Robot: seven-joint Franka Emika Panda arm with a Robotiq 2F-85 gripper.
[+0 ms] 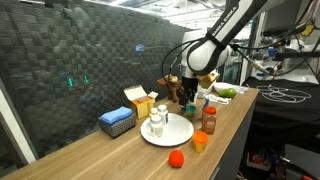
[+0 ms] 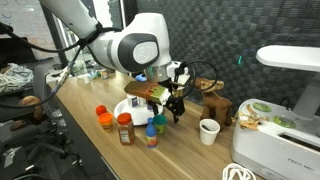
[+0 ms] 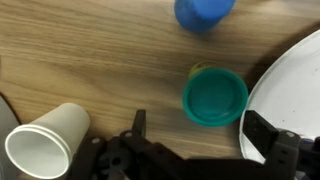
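My gripper points down at the table with its fingers apart and nothing between them. A round green-topped container (image 3: 215, 97) shows just ahead of the gap in the wrist view, nearer the right-hand finger. In the second exterior view the same green-topped container (image 2: 160, 121) stands close under the gripper (image 2: 165, 110). The first exterior view puts it beneath the fingers, at the far side of the plate (image 1: 178, 138); whether they touch it, I cannot tell.
The blue-capped bottle (image 3: 203, 10), white cup (image 3: 38, 148) and white plate (image 3: 298, 95) surround the container. A red-lidded jar (image 2: 125, 128), orange cup (image 1: 200, 141) and red ball (image 1: 176, 158) stand nearby. Bare wood lies at the table's near left.
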